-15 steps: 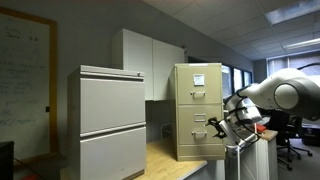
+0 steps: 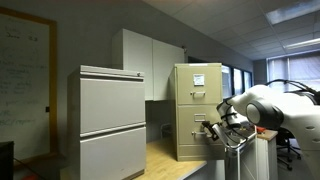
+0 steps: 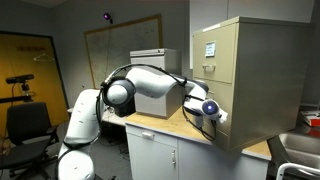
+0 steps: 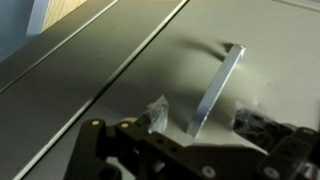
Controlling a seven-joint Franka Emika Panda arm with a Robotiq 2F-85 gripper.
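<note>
A beige filing cabinet (image 2: 198, 80) stands on the counter, its drawers closed as far as I can see. In the wrist view, a silver bar handle (image 4: 216, 92) sticks out from the drawer front and runs at a slant between my two fingers. My gripper is part open around the handle's near end, with visible space on both sides of the bar. The clear-wrapped fingertips (image 4: 158, 114) appear close to the drawer face; contact cannot be made out. From the side, the arm (image 3: 150, 78) reaches across to the cabinet's front, hiding the handle there.
A grey two-drawer cabinet (image 2: 112, 120) stands to the left, with bare wooden counter (image 2: 160, 158) between it and the beige one. White wall cupboards (image 2: 148, 60) hang behind. A sink (image 3: 298, 170) lies at the right.
My gripper has moved left and slightly down in the exterior view, closer to the handle on the beige cabinet's lower drawer. The cabinets have not moved.
</note>
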